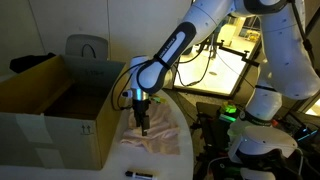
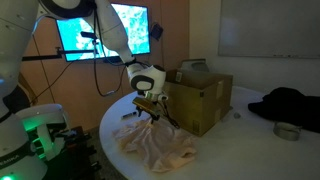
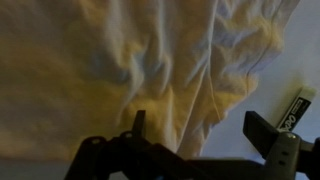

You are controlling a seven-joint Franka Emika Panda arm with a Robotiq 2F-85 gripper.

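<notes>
A crumpled pale peach cloth lies on the white table in exterior view 1, and the same cloth spreads below the arm in exterior view 2. My gripper points down just over the cloth's left part. In the wrist view the cloth fills most of the picture. There, the gripper is open, its two dark fingers wide apart with no object gripped between them. Whether the fingertips touch the cloth cannot be told.
A large open cardboard box stands close to the arm. A dark marker lies near the cloth. Beyond the box are a black cloth item and a round tin. Clear table lies in front of the box.
</notes>
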